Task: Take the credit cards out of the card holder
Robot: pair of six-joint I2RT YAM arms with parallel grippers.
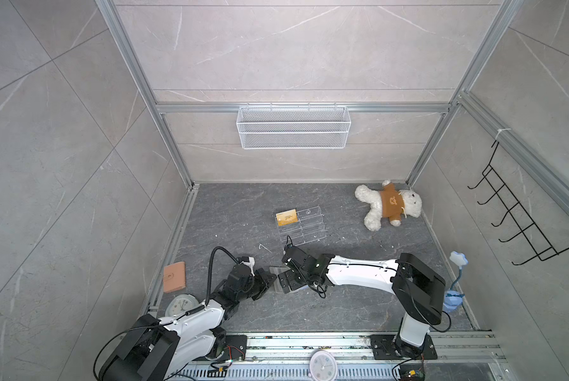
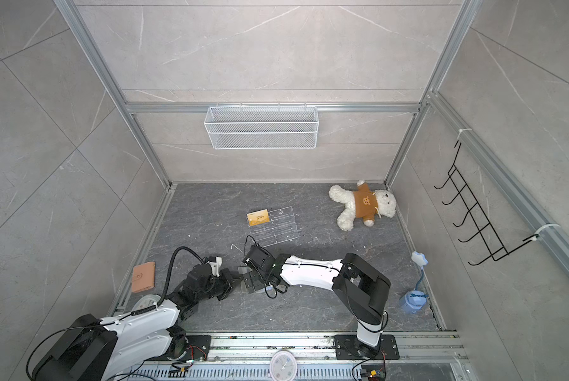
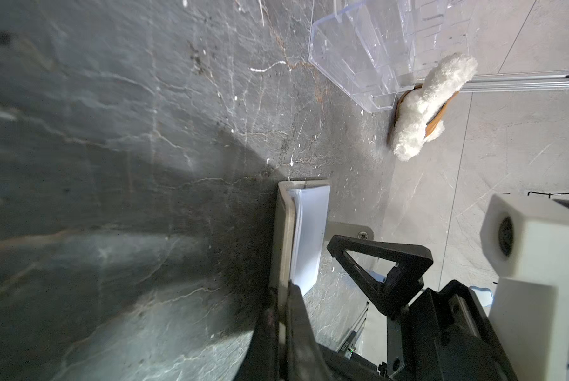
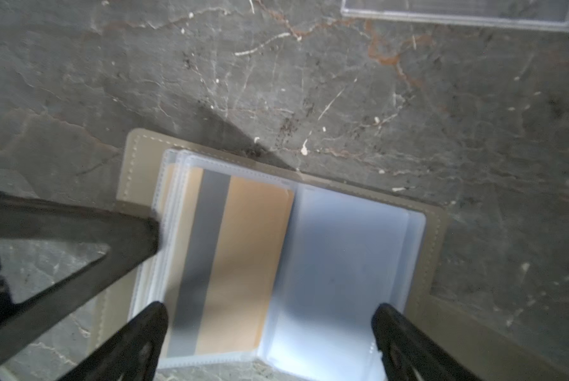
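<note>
The grey card holder lies open on the dark floor between my grippers, its clear sleeves showing. A tan card with a dark stripe sits in the left sleeve. My left gripper is shut on the holder's edge, beside the white sleeves in the left wrist view. My right gripper hovers over the holder, fingers open either side of the sleeves, with nothing seen held.
A clear rack with a yellow item lies behind the holder. A teddy bear is at back right, a pink pad at left, a blue object at right.
</note>
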